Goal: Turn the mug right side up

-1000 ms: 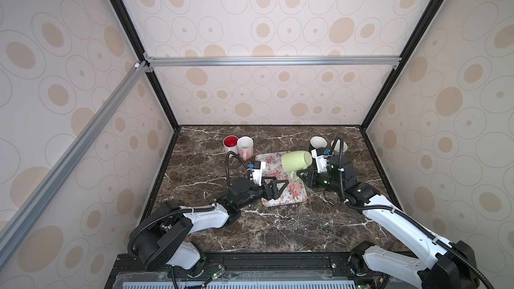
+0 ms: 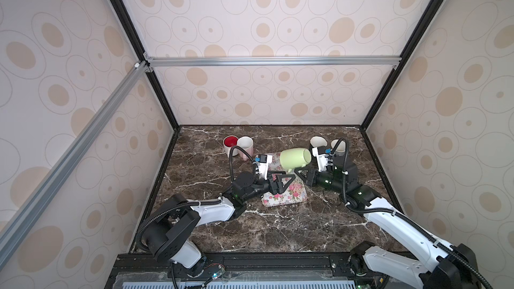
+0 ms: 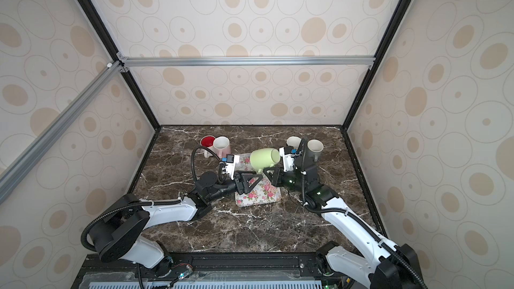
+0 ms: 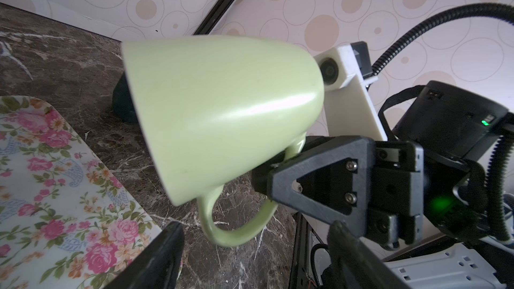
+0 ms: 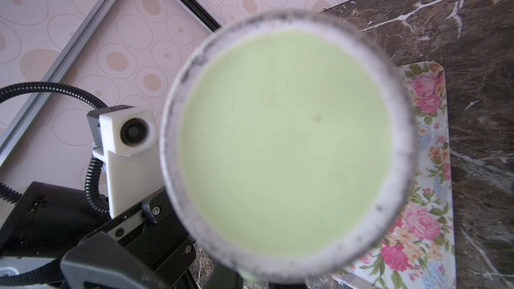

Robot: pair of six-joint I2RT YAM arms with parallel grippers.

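Observation:
A pale green mug [image 2: 293, 159] is held sideways in the air above the floral tray [image 2: 286, 198]. Its handle [image 4: 227, 237] hangs downward, and my right gripper [image 2: 298, 172] is shut on that handle. In the right wrist view the mug's flat base [image 5: 289, 144] with its stained rim ring faces the camera, so the mouth points left, away from that arm. Just left of and below the mug, my left gripper [image 2: 287, 178] stands part open. Its blurred fingers [image 4: 163, 254] spread on both sides of the handle's lower loop, with nothing gripped.
A red-lined mug [image 2: 230, 141] and a pinkish white mug [image 2: 245, 144] stand at the back left. Another mug [image 2: 318, 141] and a pale one [image 2: 337, 146] stand behind my right gripper, partly covered. The marble table's front [image 2: 299, 230] is clear.
My left gripper has moved right and slightly away from the front, closer to the mug's handle. The mug in my right gripper has shifted slightly left and up, staying sideways.

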